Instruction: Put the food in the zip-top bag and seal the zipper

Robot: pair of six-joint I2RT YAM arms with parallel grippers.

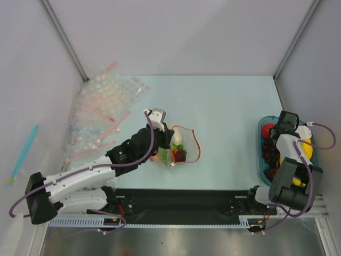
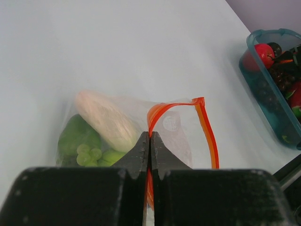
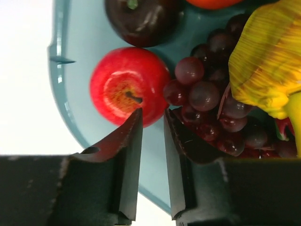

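A clear zip top bag (image 2: 177,141) with an orange zipper rim (image 2: 208,132) lies on the table, its mouth gaping. My left gripper is shut on one side of that rim. Inside the bag are a pale long food piece (image 2: 109,121), a green pepper (image 2: 77,136) and green grapes (image 2: 88,154). On the right, my right gripper is parted slightly over the food basket, nothing between its fingers. Its tips overlap the near edge of a red apple (image 3: 124,82) in the right wrist view; contact cannot be judged.
The blue basket (image 1: 260,160) also holds dark grapes (image 3: 204,96), a dark round fruit (image 3: 143,21) and a yellow item (image 3: 268,56). Flat printed bags (image 1: 101,101) lie at the left. The table between the clear bag and the basket is clear.
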